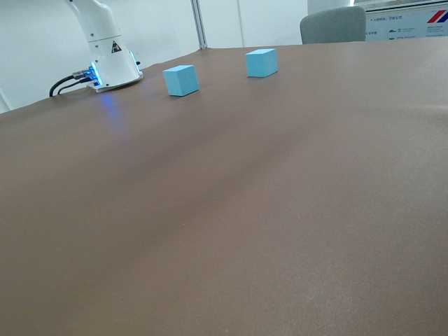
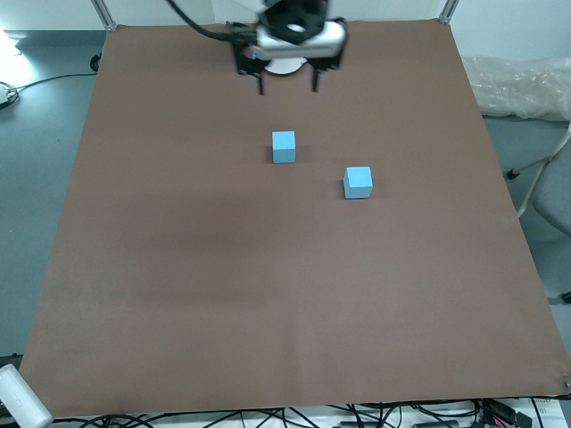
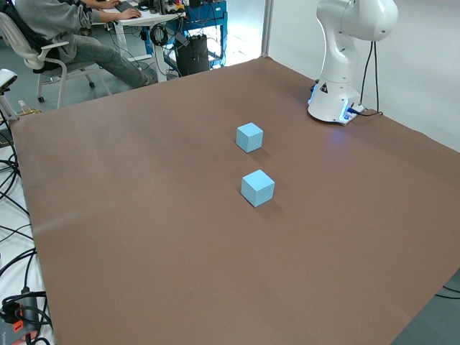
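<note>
Two light-blue cubes rest apart on the brown table (image 2: 223,285). In the left view the farther cube (image 2: 283,147) is near the upper middle, the other cube (image 2: 357,183) nearer and to its right. They also show in the top view as a cube (image 1: 180,80) and a cube (image 1: 262,63), and in the right view as a cube (image 3: 249,137) and a cube (image 3: 257,188). My gripper (image 2: 287,82) hangs over the table's back part, above and beyond both cubes, its two black fingers apart with nothing visible between them.
The arm's white base (image 3: 331,100) stands at the table's back edge. Cables (image 3: 29,316) run along the front edge. A seated person (image 3: 108,61) is at a desk beyond one side. The rest of the tabletop is clear.
</note>
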